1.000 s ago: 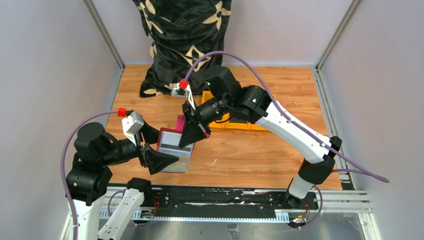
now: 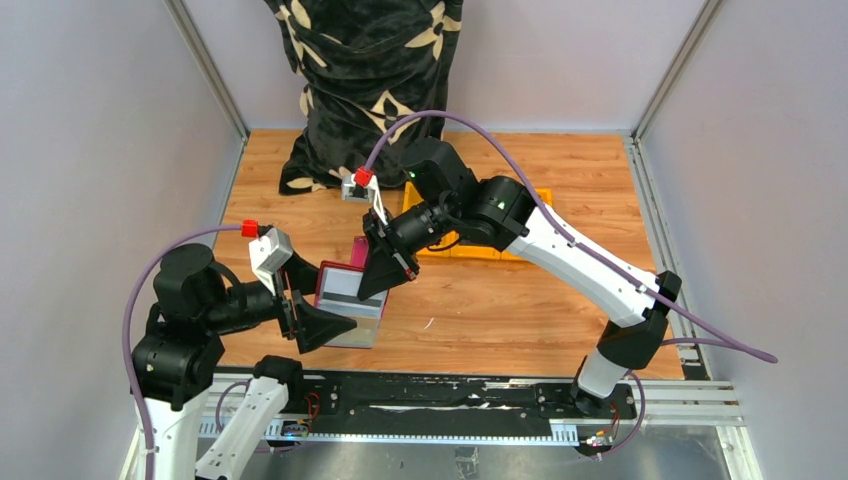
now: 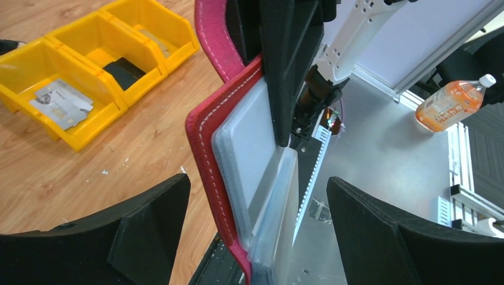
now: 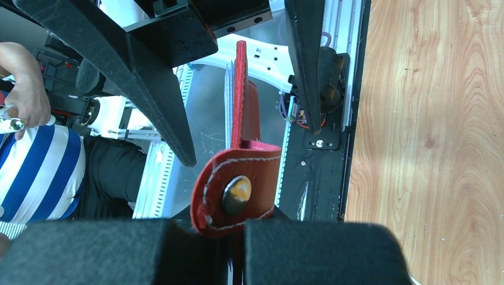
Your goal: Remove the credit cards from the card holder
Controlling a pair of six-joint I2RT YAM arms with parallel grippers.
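Note:
A red leather card holder (image 2: pixel 350 310) with pale clear sleeves stands between the grippers in the top view; in the left wrist view its stitched edge (image 3: pixel 208 166) and sleeves show. My right gripper (image 2: pixel 378 278) is shut on the holder, its black fingers at the upper part in the left wrist view. My left gripper is open, its fingers either side of the holder's lower part. In the right wrist view the snap flap (image 4: pixel 235 190) faces the camera. Whether cards sit in the sleeves I cannot tell.
A yellow three-compartment tray (image 3: pixel 77 136) with cards and dark items lies on the wooden table (image 2: pixel 480 310) behind the right arm. A dark patterned cloth (image 2: pixel 360 80) hangs at the back. An orange bottle (image 3: pixel 443 107) stands outside the workspace.
In the top view both arms and the card holder have shifted very slightly down the frame; the grip looks the same.

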